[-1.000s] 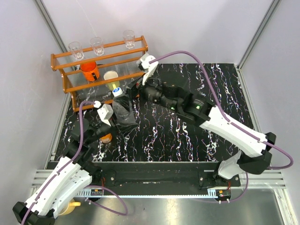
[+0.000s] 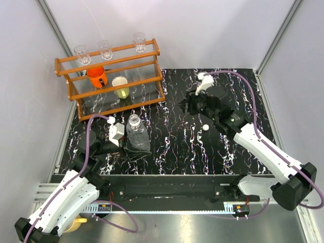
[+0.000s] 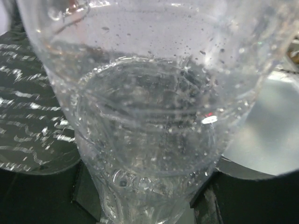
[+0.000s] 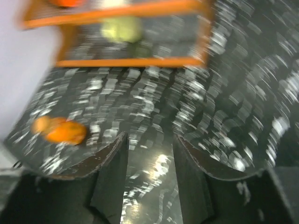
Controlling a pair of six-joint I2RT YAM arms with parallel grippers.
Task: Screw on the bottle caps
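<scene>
In the top view a clear plastic bottle [image 2: 136, 132] stands tilted in the left part of the table, its mouth bare. My left gripper [image 2: 132, 153] is shut on this bottle. The left wrist view is filled by the bottle's transparent wall [image 3: 149, 135], with a dark finger on each side. A small round white cap [image 2: 205, 127] is on the move right of centre. Up and to the left of it, my right gripper [image 2: 186, 105] is part open. In the right wrist view its two fingers [image 4: 110, 179] stand apart with nothing between them.
A wooden rack [image 2: 114, 72] at the back left holds several glasses, an orange mug [image 2: 97, 77] and a yellow-green cup [image 2: 120, 87]. A blurred orange object [image 4: 65, 131] shows on the table in the right wrist view. The table's right side is clear.
One second ago a blue-and-white cap was on the bottle's mouth, beside my right gripper. The cap came off and moved right; my right gripper opened wide, withdrew right and narrowed.
</scene>
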